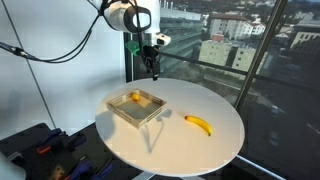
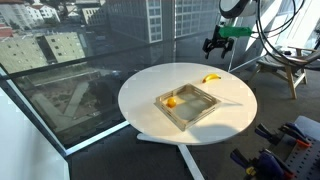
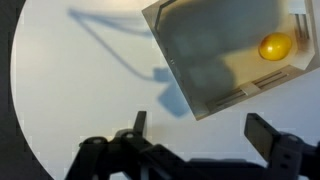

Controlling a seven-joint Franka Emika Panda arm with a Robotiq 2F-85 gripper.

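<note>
My gripper hangs high above the table, its two dark fingers well apart and nothing between them in the wrist view. Below lies a shallow grey-brown tray, off toward the upper right of that view. A round orange-yellow fruit rests inside the tray; the same fruit shows near the tray's far side in exterior view 1. On the open tabletop sits a yellow banana, apart from the tray.
The round white table has wide bare areas around the tray and banana. Large windows stand behind it. Dark cables loop beside the arm.
</note>
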